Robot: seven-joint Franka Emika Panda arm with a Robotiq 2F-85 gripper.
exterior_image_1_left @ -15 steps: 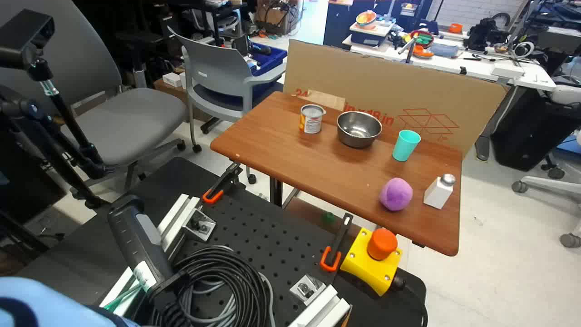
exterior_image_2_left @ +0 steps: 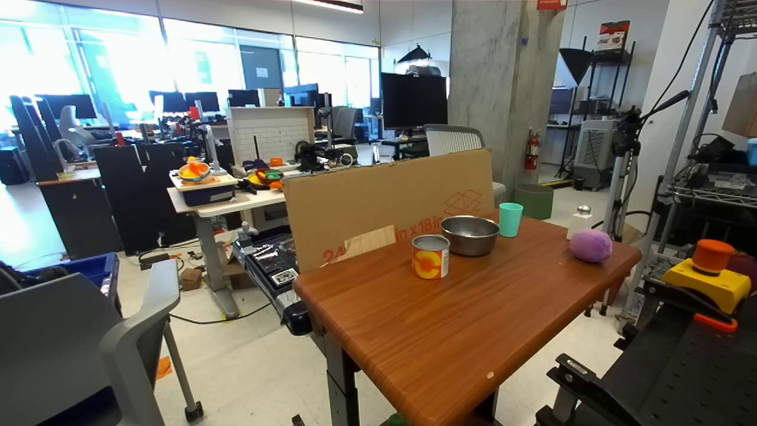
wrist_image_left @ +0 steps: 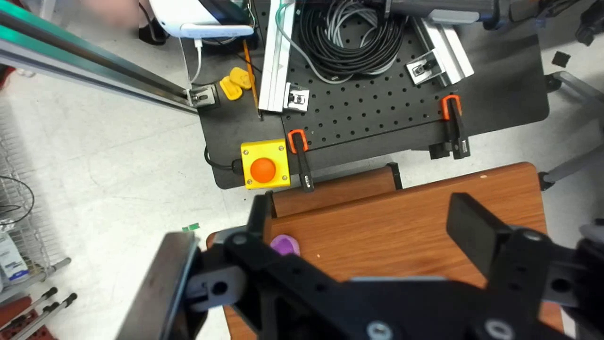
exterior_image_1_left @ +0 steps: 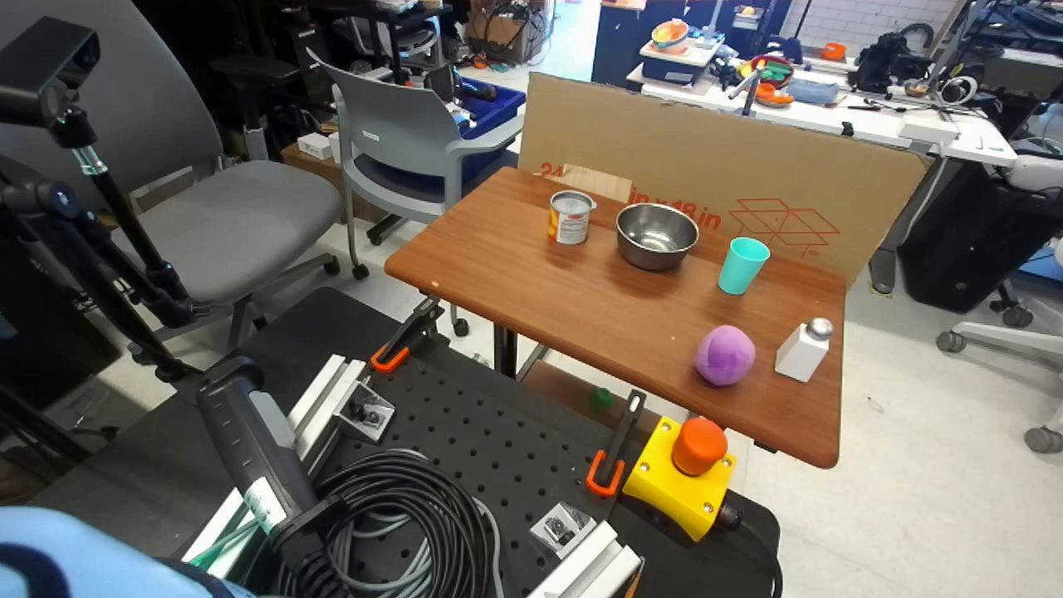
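Note:
My gripper stands open in the wrist view, high above the table's near edge, its fingers wide apart and nothing between them. On the brown table (exterior_image_1_left: 558, 289) are a purple ball (exterior_image_1_left: 725, 355), a white shaker with a metal cap (exterior_image_1_left: 803, 350), a turquoise cup (exterior_image_1_left: 743, 265), a steel bowl (exterior_image_1_left: 657, 236) and a can (exterior_image_1_left: 570, 218) with an orange label. The bowl looks empty in exterior view 1. Beneath the gripper's left side, part of the purple ball (wrist_image_left: 285, 245) shows; the gripper's body hides the other objects there. Neither exterior view shows the gripper.
A cardboard sheet (exterior_image_1_left: 698, 159) stands along the table's far edge. On the near side is a black perforated bench (exterior_image_1_left: 458, 419) bearing a yellow box with an orange button (exterior_image_1_left: 699, 445), clamps and coiled cable (exterior_image_1_left: 409, 508). The table's left front is clear.

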